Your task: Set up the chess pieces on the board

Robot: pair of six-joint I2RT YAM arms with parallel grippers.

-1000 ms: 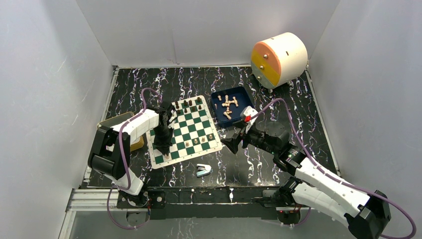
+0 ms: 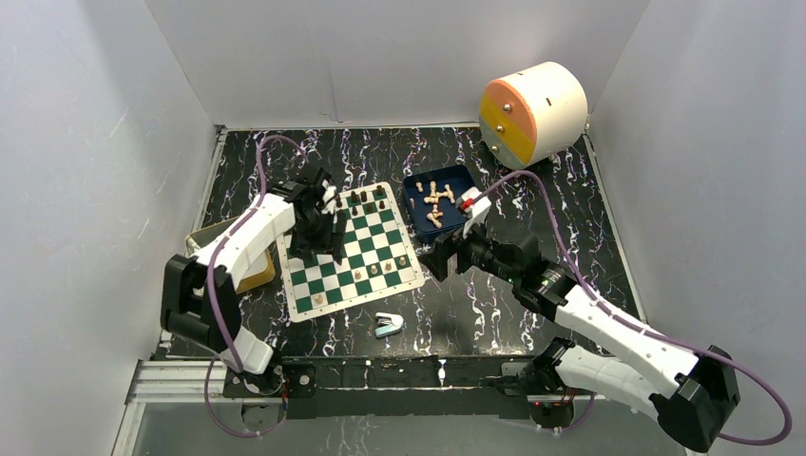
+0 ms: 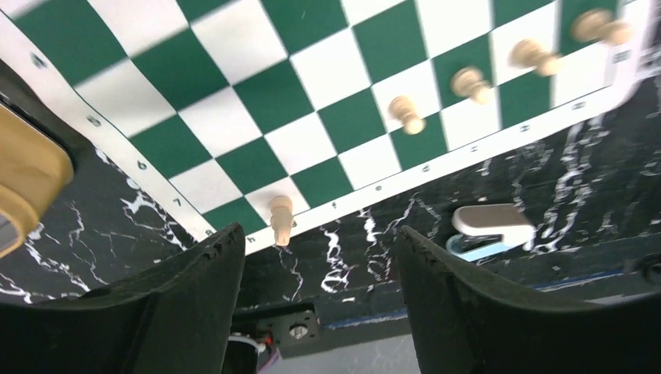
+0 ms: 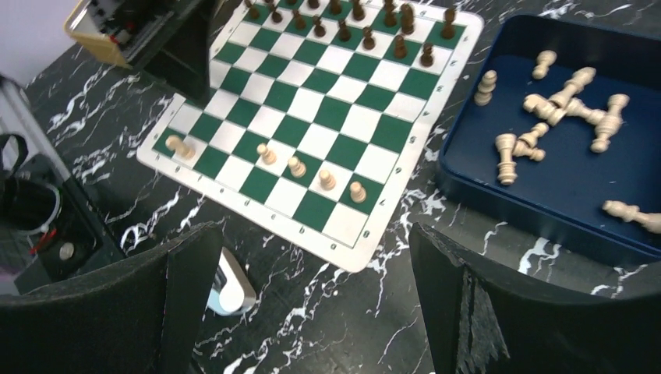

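The green and white chessboard (image 2: 366, 249) lies flat, dark pieces (image 4: 344, 31) standing along its far side. Light pawns (image 4: 327, 179) stand in a row near the front right. One more light piece (image 3: 281, 219) stands alone by the near left corner. Over the board's left part hovers my left gripper, its fingers apart and nothing between them; that lone piece is beyond its fingertips. My right gripper is open and empty, between the board and the dark blue bin (image 2: 414, 211). Several light pieces (image 4: 573, 105) lie in that bin.
A tan bin (image 2: 262, 275) at the board's left is partly hidden by my left arm. In front of the board lies a stapler (image 2: 388, 324). A coloured drum-shaped cabinet (image 2: 532, 114) stands at the back right. The table's right side is otherwise clear.
My left gripper has risen and moved away from the near left corner, leaving the lone light piece standing in clear view. My right arm has shifted slightly towards the bin.
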